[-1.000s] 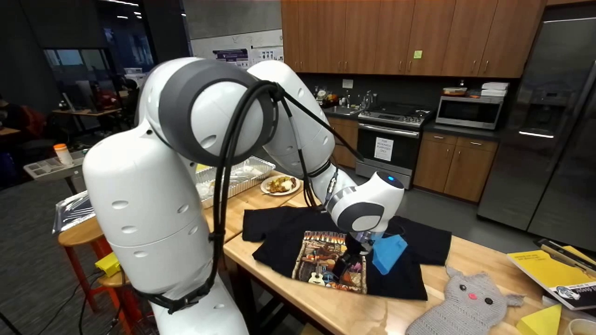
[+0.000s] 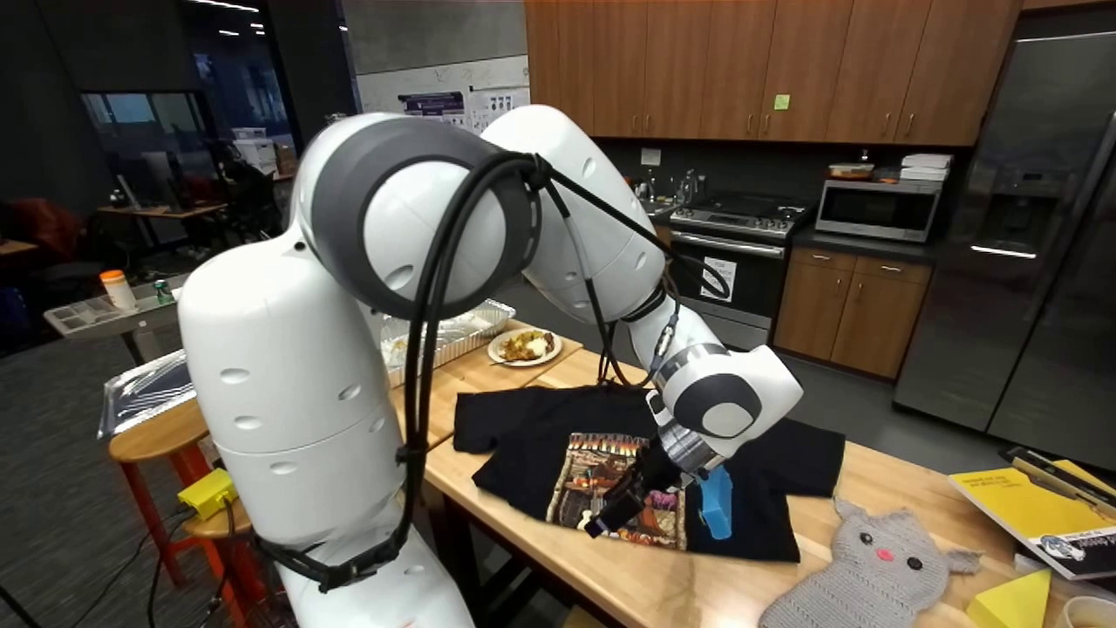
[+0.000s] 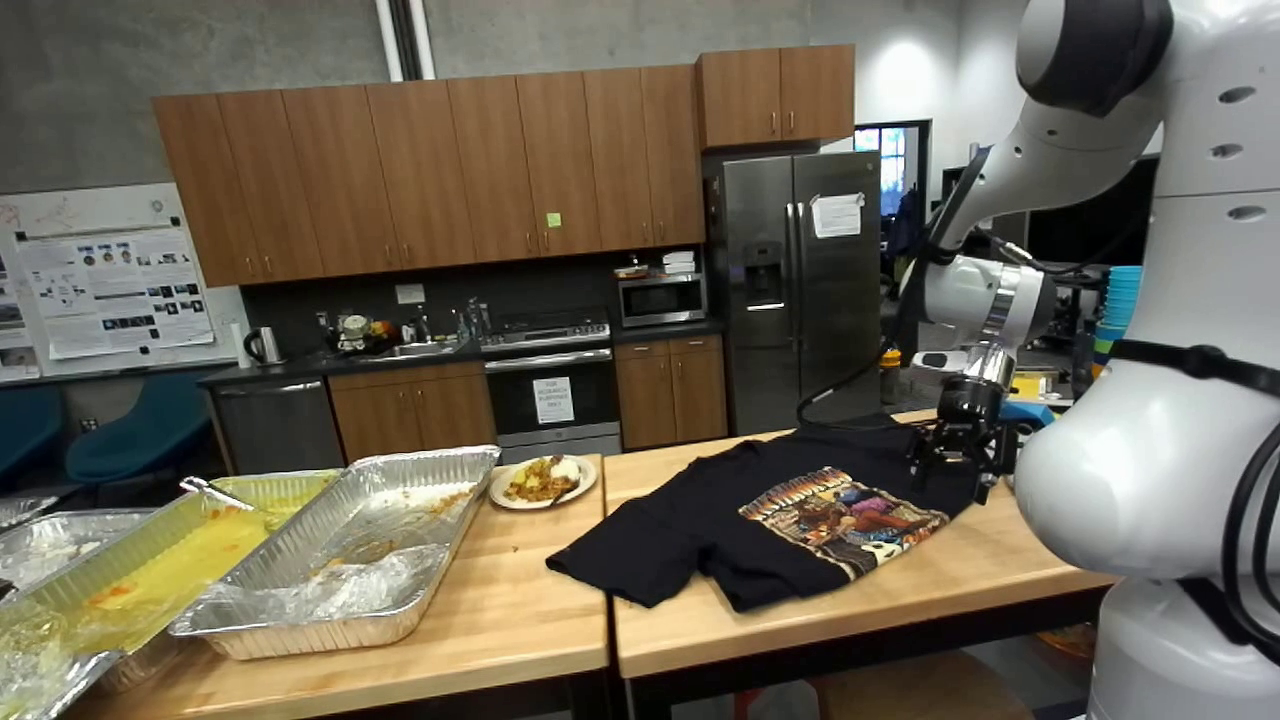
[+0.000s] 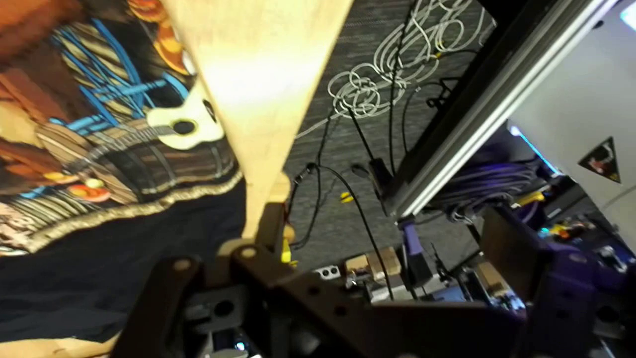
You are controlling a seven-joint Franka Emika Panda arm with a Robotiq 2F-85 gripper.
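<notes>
Spread across the wooden table lies a black T-shirt (image 2: 758,460) with a colourful printed picture (image 3: 840,516). The open black gripper (image 2: 617,513) is tilted over the print near the table's front edge in the first exterior view. Seen from the second exterior view, the gripper (image 3: 954,474) overlaps the shirt's right part. Its fingers stand wide apart in the wrist view, with floor and cables visible beyond the gap; nothing is held in the gripper. The print's guitar (image 4: 185,125) appears left of the fingers. A blue piece (image 2: 717,502) sits at the wrist.
A grey knitted toy (image 2: 868,570), a yellow block (image 2: 1011,600) and a yellow book (image 2: 1030,513) occupy the table's right end. Foil trays (image 3: 414,612) and a plate of food (image 3: 542,481) stand left of the shirt. Bare wood (image 3: 552,600) shows between trays and shirt.
The wrist has swung right in the first exterior view and tilted, so the gripper points more toward the table's front edge. The shirt looks unmoved.
</notes>
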